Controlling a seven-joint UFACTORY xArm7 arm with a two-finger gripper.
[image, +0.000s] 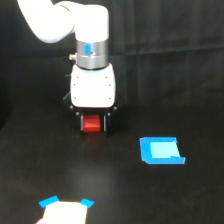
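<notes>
A small red block (91, 123) is between the dark fingers of my gripper (92, 124), low over the black table on the left side. The fingers are around it, with a finger close along each side. At this size the contact itself is hard to make out. The block's front face is squared to the view, and its upper part is hidden by the gripper body. Whether the block rests on the table or hangs just above it cannot be told.
To the right lies a pale square framed in blue tape (162, 150), with nothing on it. Another pale patch (64, 213) with blue-taped corners is cut off at the bottom left edge. The dark table between them is clear.
</notes>
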